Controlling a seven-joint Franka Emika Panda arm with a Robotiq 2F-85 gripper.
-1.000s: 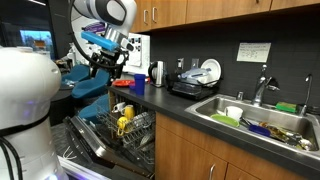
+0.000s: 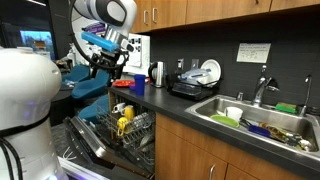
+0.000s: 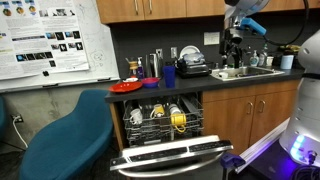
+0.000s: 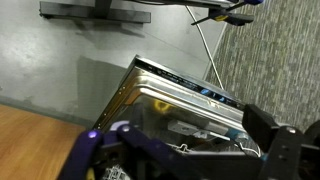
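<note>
My gripper hangs open at the end of the white arm, high above the dishwasher. In the wrist view the gripper shows dark fingers spread apart along the bottom, nothing held between them. The dishwasher door is lowered, and its metal edge runs slantwise below the fingers. A rack is pulled out, holding a yellow mug and several light-coloured dishes.
On the counter stand a blue container, a red plate and a black dish rack. The sink holds utensils and a green-and-white item. A blue chair is beside the dishwasher; the floor has open room.
</note>
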